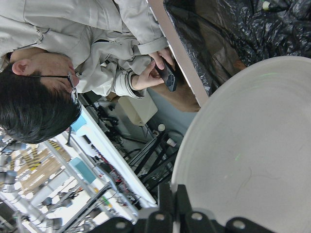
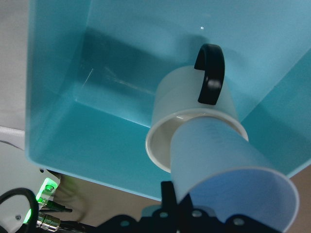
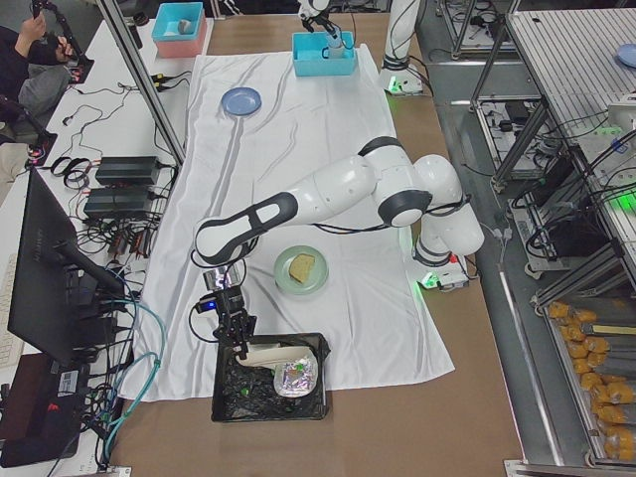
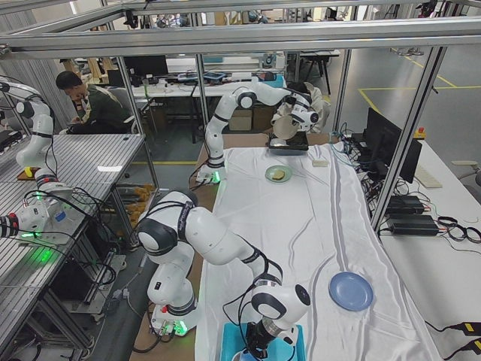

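Observation:
My left gripper (image 3: pixel 238 333) is over a black-lined bin (image 3: pixel 243 402), shut on the rim of a white plate (image 1: pixel 243 141). The plate is tilted and fills much of the left wrist view. A foil-covered round item (image 3: pixel 296 378) lies in the bin. My right gripper is shut on a pale blue cup (image 2: pixel 214 150), held over a white mug (image 2: pixel 172 92) with a black handle, inside a blue bin (image 2: pixel 58 136).
A green plate (image 3: pixel 288 280) with a yellow piece (image 3: pixel 302 265) lies on the white cloth (image 3: pixel 278 169); a blue plate (image 3: pixel 241 100) lies farther back. A monitor and cables border one side, metal frames the other.

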